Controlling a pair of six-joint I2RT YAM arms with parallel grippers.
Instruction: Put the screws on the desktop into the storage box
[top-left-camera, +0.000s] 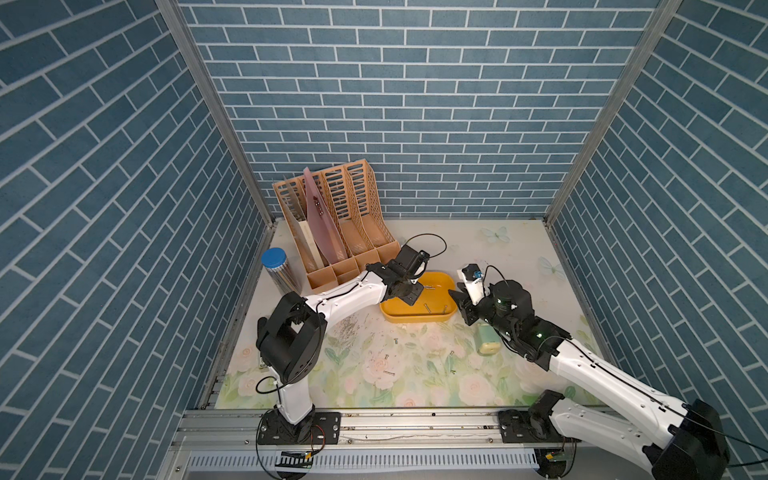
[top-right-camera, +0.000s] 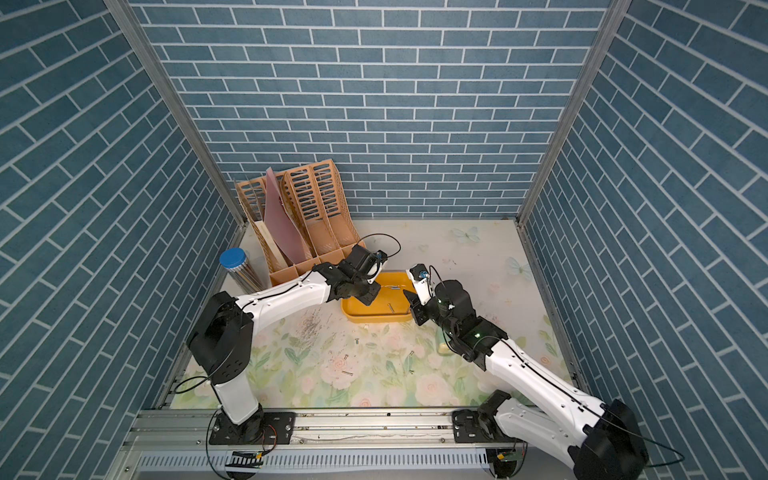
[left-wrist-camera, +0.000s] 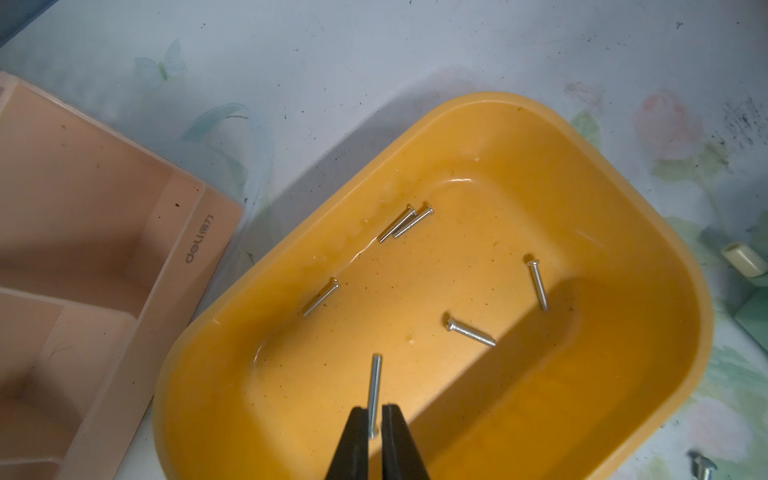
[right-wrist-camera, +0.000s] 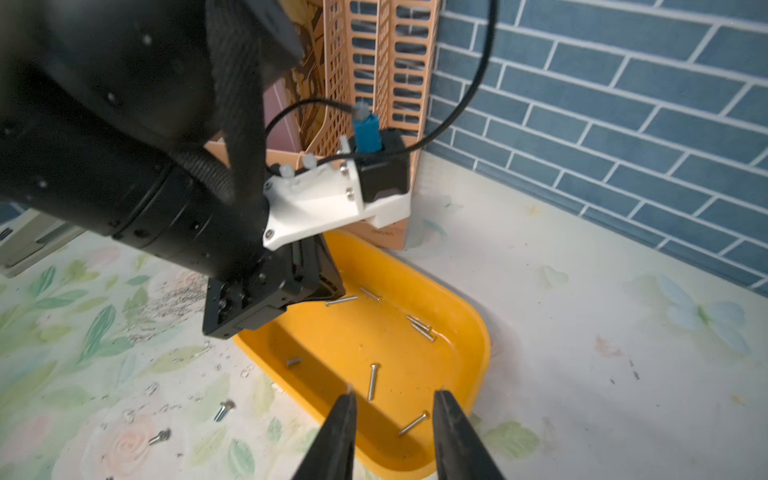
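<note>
The yellow storage box (left-wrist-camera: 432, 144) holds several silver screws (left-wrist-camera: 472, 333), spread over its floor. My left gripper is over the box, fingers a narrow gap apart, with a screw (left-wrist-camera: 374, 376) visible just beyond them in the box. My right gripper stands open at the box's right side, nothing between its fingers. Loose screws (top-left-camera: 389, 372) lie on the flowered desktop in front of the box, also seen in the right wrist view.
An orange desk organizer (top-left-camera: 360, 232) with folders stands behind on the left, beside a blue-lidded cylinder (top-left-camera: 276, 268). A green object (top-left-camera: 488, 340) lies under my right arm. The back right of the desk is clear.
</note>
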